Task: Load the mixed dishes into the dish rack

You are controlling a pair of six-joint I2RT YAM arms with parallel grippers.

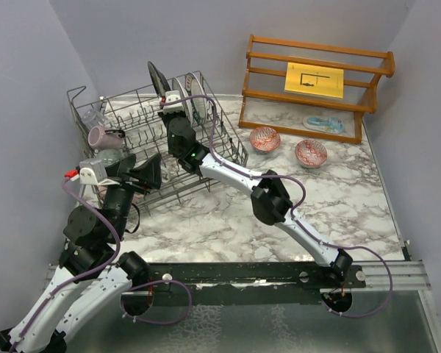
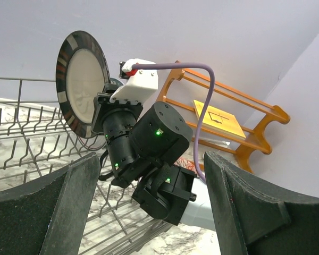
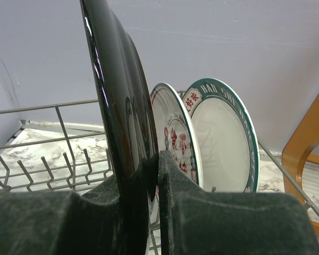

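Observation:
A dark-rimmed plate (image 2: 84, 84) stands on edge over the back of the wire dish rack (image 1: 142, 137), with my right gripper shut on it. Its black underside (image 3: 119, 90) fills the middle of the right wrist view; whether its lower edge touches the rack is hidden. Just to its right, a white plate with red lettering (image 3: 175, 130) and a green-rimmed plate (image 3: 226, 135) stand upright in the rack. My left gripper (image 1: 151, 170) is open over the front left of the rack, nothing between its fingers. Two red-patterned bowls, a nearer one (image 1: 311, 153) and a farther one (image 1: 264, 139), rest on the counter.
A pink mug (image 1: 105, 137) and clear glassware (image 1: 95, 119) occupy the rack's left side. The wooden shelf (image 1: 309, 95) at the back right holds a yellow item (image 1: 314, 80). Marble counter (image 1: 331, 213) is bare at the front right.

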